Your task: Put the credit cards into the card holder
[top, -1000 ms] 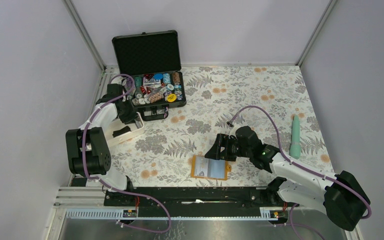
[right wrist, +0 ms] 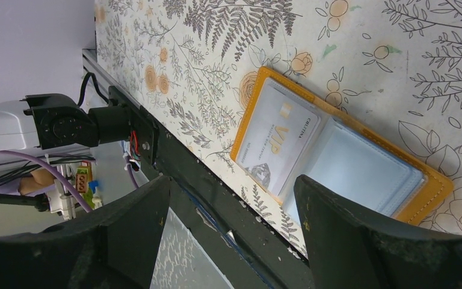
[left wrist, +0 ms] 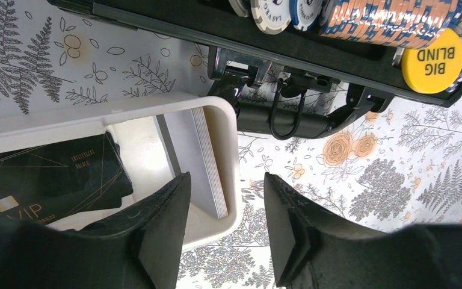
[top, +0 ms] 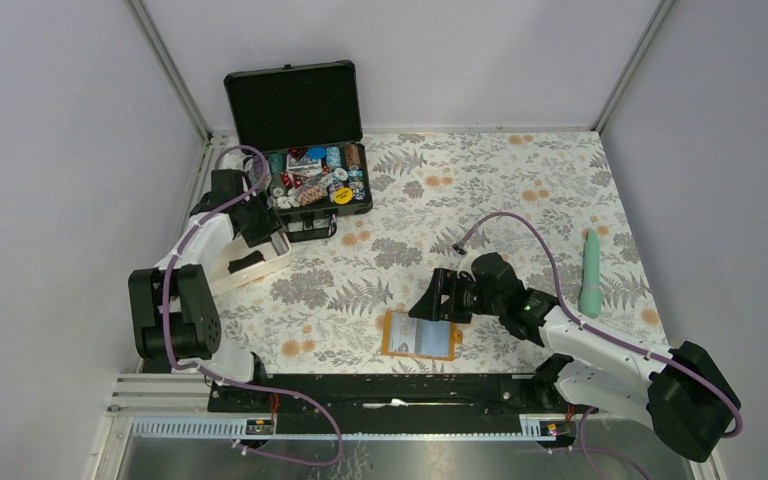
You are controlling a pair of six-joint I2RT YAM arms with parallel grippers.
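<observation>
A white tray [left wrist: 150, 109] holds black VIP cards [left wrist: 51, 174] lying flat, and a stack of white-edged cards [left wrist: 209, 162] leaning by its right end wall. Over that end, my left gripper has its fingers apart, one over the tray's inside and the other beyond the rim, with no card visibly held. The yellow-orange-edged card holder [right wrist: 442, 189] lies spread out near the table's front edge, a silver VIP card [right wrist: 280, 132] in its left sleeve; its right sleeve looks pale and empty. Above the holder, my right gripper is open and empty.
An open black case [top: 355, 209] of poker chips stands right behind the tray, its handle [left wrist: 289, 120] close to the tray's corner. A green cylinder [top: 590, 275] is at the far right. The table's middle is clear.
My left arm has shifted slightly to the left in the top view, its gripper still over the tray's right end. The right arm and the holder have stayed put.
</observation>
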